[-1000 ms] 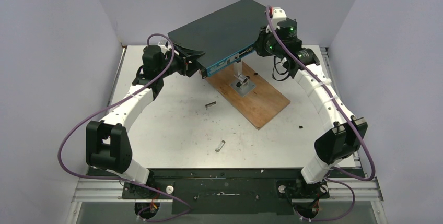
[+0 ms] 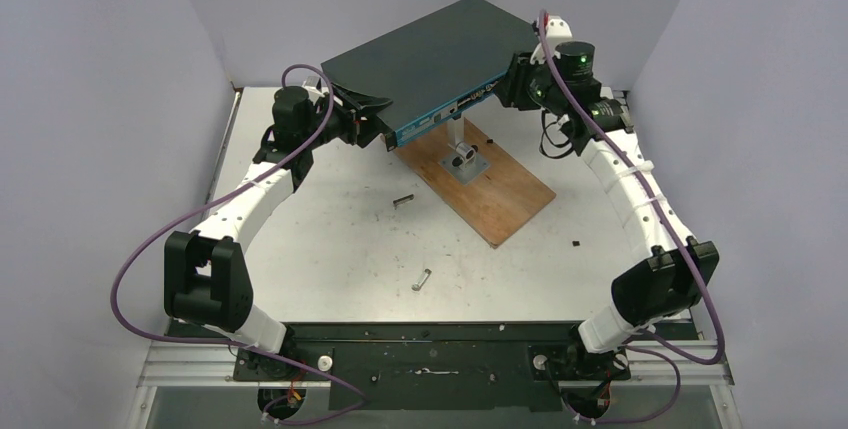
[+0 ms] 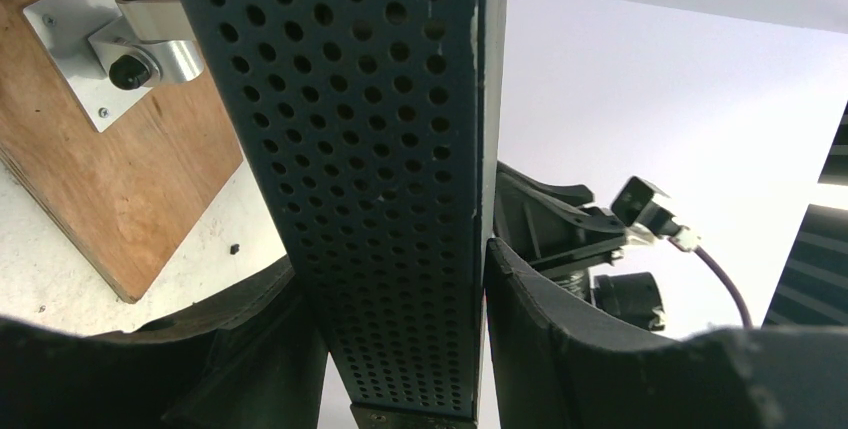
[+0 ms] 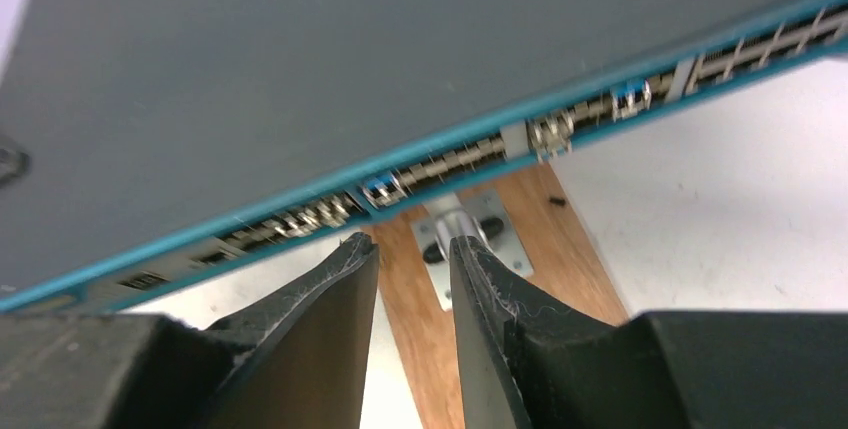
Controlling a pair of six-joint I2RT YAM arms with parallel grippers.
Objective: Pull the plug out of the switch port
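Observation:
A dark switch [image 2: 420, 49] with a blue-edged port front [image 4: 460, 149] is raised above a wooden board on a metal stand. My left gripper [image 2: 375, 119] is shut on its near-left end; the left wrist view shows the perforated metal side [image 3: 370, 149] between the fingers. My right gripper [image 2: 512, 84] is at the switch's right end; in the right wrist view its fingertips are a little apart below the blurred port row, with nothing visible between them. I cannot make out a plug clearly among the ports.
The wooden board [image 2: 515, 204] carries the stand's plate [image 3: 70, 29]. Small metal brackets [image 2: 420, 279] and dark bits lie on the white table, which is otherwise clear in front.
The right arm and gripper have moved right, away from the switch's front, by a short way. The left gripper and switch have stayed still.

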